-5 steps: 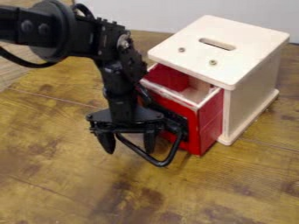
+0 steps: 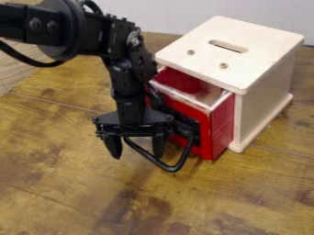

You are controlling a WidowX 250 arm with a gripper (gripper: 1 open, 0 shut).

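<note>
My black gripper (image 2: pixel 135 139) points down at the floor in the middle of the view, just left of the red drawer front (image 2: pixel 218 124). A loop of black cable hangs from it toward the right. Whether its fingers are open or shut on something is hard to tell. The red drawer sticks out from the white cabinet (image 2: pixel 263 101), with its upper part open and its left end partly hidden behind my arm.
The cabinet has a top with a slot and two screws. Bare wooden floor (image 2: pixel 86 193) is clear to the left and in front. A pale wall stands at the back.
The gripper and arm have shifted very slightly right, and the drawer's black handle with them. The drawer has gone slightly further into the cabinet.
</note>
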